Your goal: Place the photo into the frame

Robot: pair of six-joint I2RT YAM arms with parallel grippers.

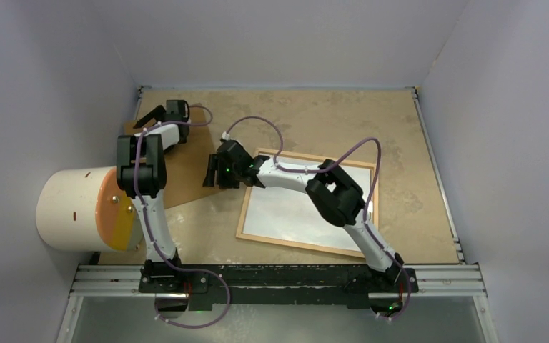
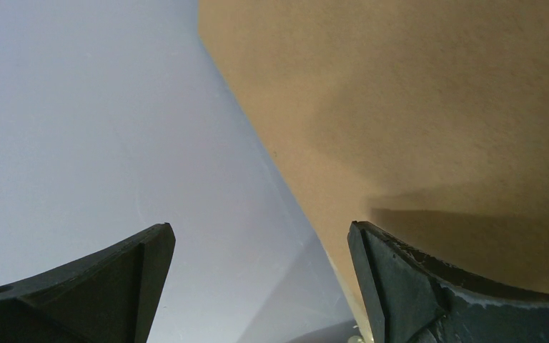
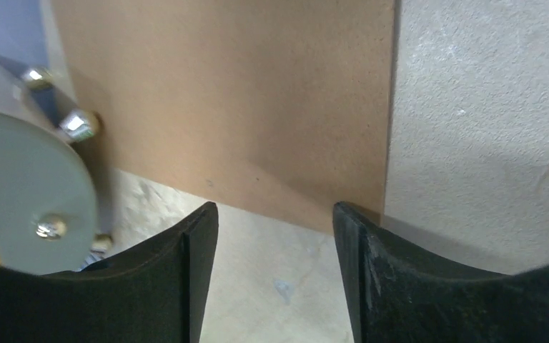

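A brown board (image 1: 186,175) lies at the left of the table. My left gripper (image 1: 150,120) hangs over its upper left; the left wrist view shows its open fingers straddling the board's edge (image 2: 293,171), nothing between them. My right gripper stands open just beside the board's near right corner, over the edge (image 3: 271,200), holding nothing. Right of it, partly under my right arm, lies a light wooden frame (image 1: 293,241) with a white inside (image 1: 279,211). No photo image is visible on any surface.
A white cylinder (image 1: 71,211) with an orange and yellow end and metal knobs sits at the lower left, close to the board. Walls border the left, back and right. The table is bare at the back right.
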